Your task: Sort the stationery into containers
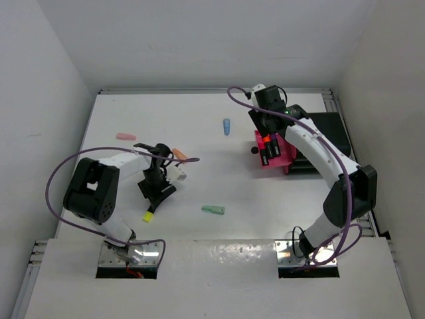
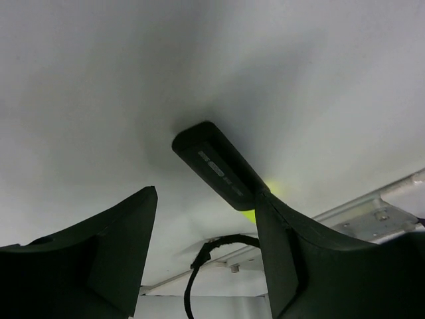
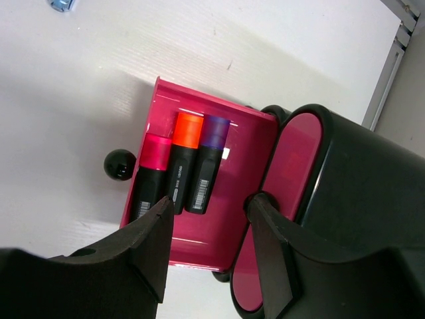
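Note:
A black highlighter with a yellow cap [image 2: 219,166] lies on the table under my left gripper. That gripper is open, its fingers apart around the pen's capped side, the right one hiding part of the yellow. Over the pink drawer [image 3: 226,239] hangs my right gripper, open and empty. Inside the drawer lie a pink-capped [image 3: 151,176], an orange-capped [image 3: 182,159] and a purple-capped highlighter [image 3: 207,163], side by side. On the table are a pink piece [image 1: 125,136], an orange piece [image 1: 180,154], a blue piece [image 1: 226,126] and a green piece [image 1: 213,209].
The drawer belongs to a black cabinet [image 1: 330,131] at the table's right. A round black knob [image 3: 119,165] sticks out beside the drawer wall. White tabletop is clear across the centre. A black cable [image 2: 219,242] loops near the metal front rail.

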